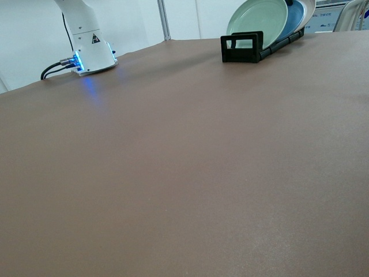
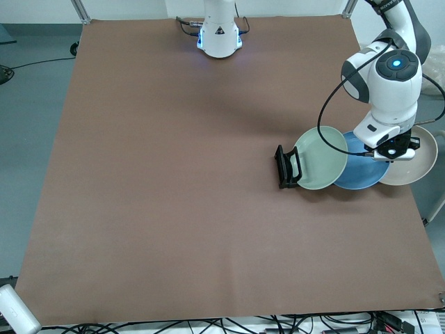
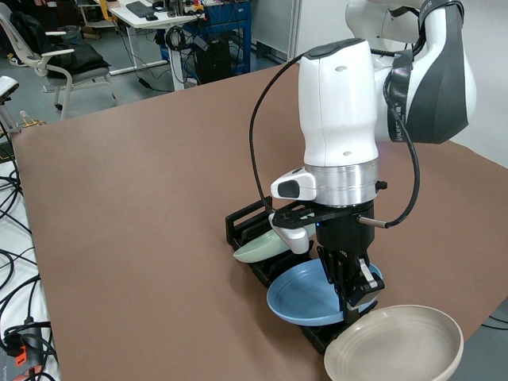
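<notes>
A black dish rack holds a mint plate, a blue plate and a cream plate; the same rack stands at the back in the top view. My gripper is down at the blue plate in the right view, between the mint plate and the cream plate. Whether its fingers are open or shut on the rim cannot be told.
The brown table is clear apart from the rack and a white robot base at the back. Cables lie along the near edge in the left view.
</notes>
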